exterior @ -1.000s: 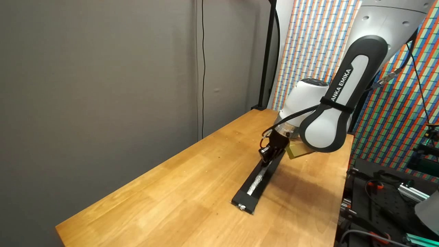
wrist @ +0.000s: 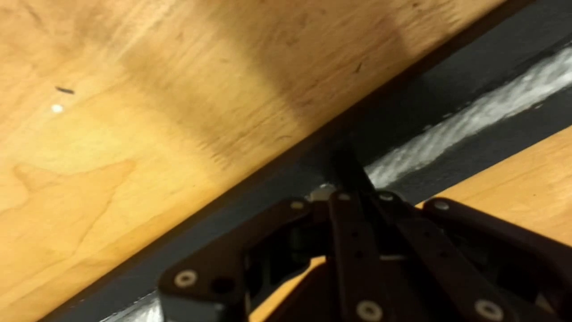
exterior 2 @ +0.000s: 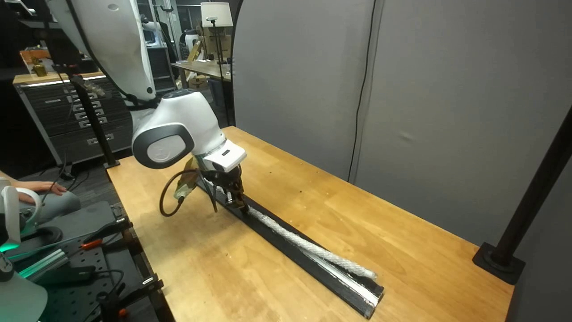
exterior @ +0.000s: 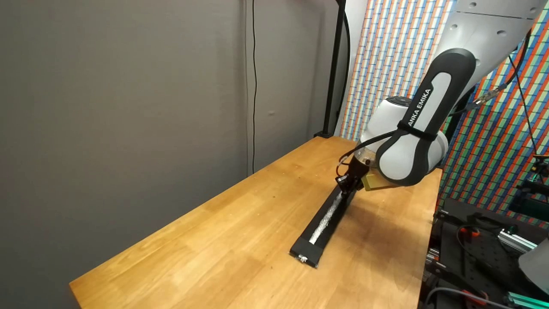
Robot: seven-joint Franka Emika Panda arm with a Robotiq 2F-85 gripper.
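A long black channel lies on the table, with a bright groove along its middle. White braided rope runs along it. In exterior view 1, the rope follows the groove from a black band at one end up to my gripper. Towards the other end, in exterior view 2, the rope strays to one side and the groove is bare. My gripper is shut, its tips down at the channel. In the wrist view, the dark fingers are together beside the rope; no rope shows between them.
Bare wooden tabletop surrounds the channel, with plenty of room on both sides. A black post stands at one table corner. A grey wall runs behind the far edge. A cable loops beside the gripper.
In exterior view 1, my gripper has moved along the channel, away from the banded end and slightly right. A longer stretch of rope in the groove now shows.
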